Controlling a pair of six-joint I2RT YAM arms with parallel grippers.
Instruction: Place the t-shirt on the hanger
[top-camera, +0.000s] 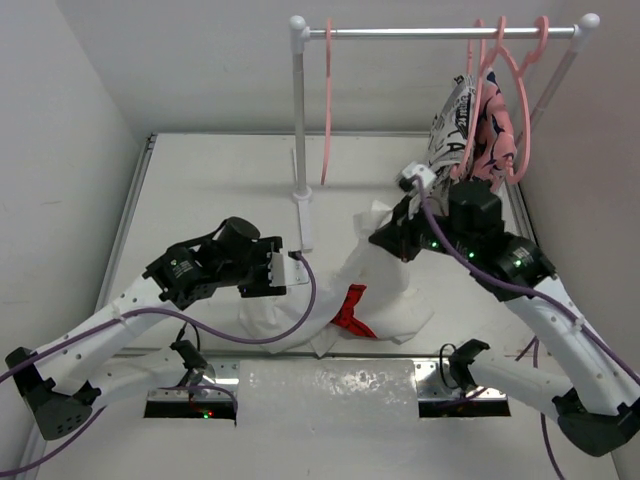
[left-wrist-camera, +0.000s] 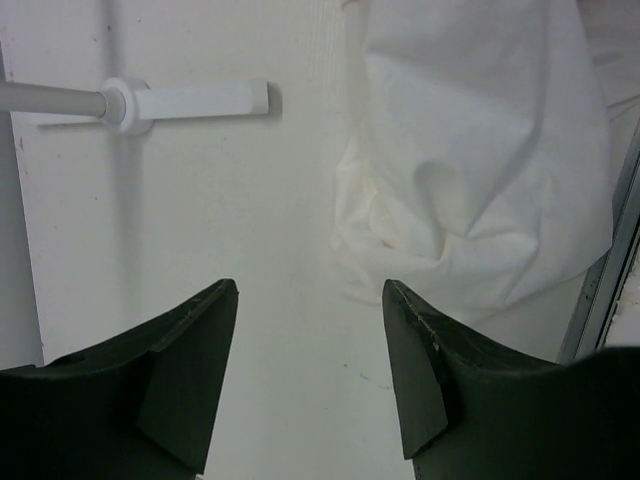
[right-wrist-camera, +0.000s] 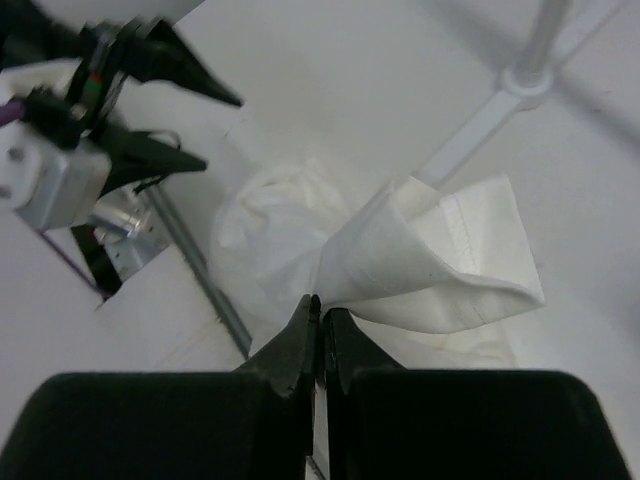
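The white T-shirt (top-camera: 395, 310) with a red print (top-camera: 350, 310) lies crumpled on the table's front half. My right gripper (top-camera: 398, 245) is shut on a bunch of its fabric (right-wrist-camera: 420, 250), lifting that part up. My left gripper is open above the table, nothing between its fingers, with shirt fabric (left-wrist-camera: 470, 170) lying beyond it in the left wrist view. A pink hanger (top-camera: 327, 110) hangs alone on the left part of the rail (top-camera: 440, 33).
More pink hangers (top-camera: 520, 90) with patterned clothes (top-camera: 450, 130) crowd the rail's right end. The stand's post (top-camera: 298, 120) and foot rise behind my left gripper. The table's back left (top-camera: 200, 180) is clear.
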